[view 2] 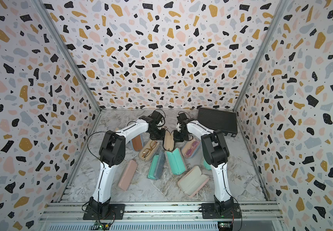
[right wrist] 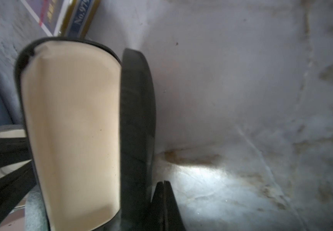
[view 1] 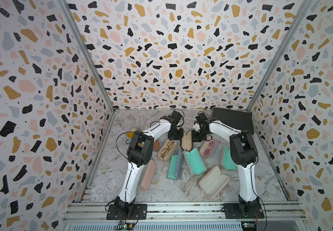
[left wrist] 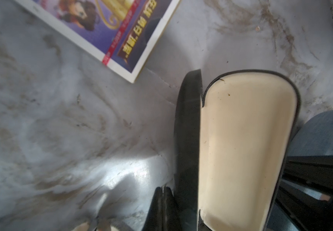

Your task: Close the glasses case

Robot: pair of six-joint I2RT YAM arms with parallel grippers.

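Note:
The black glasses case (view 1: 186,141) stands part open between my two grippers, its beige lining facing up, its halves rising to either side. No glasses show on the lining in the wrist views. My left gripper is shut, its tips up against the outside of the left black shell (left wrist: 188,142). From the other side, my right gripper is also shut, its tips at the outer face of the right shell (right wrist: 136,127). Neither wrist view shows anything pinched between fingers. The case's near end is cut off in both wrist views.
Close in front lies an open turquoise case (view 1: 195,161). Open cases with brown glasses (view 1: 168,150) and purple glasses (view 1: 209,149) flank the black one. A printed box (left wrist: 108,30) lies behind it on the marble. A dark box (view 1: 232,119) stands back right.

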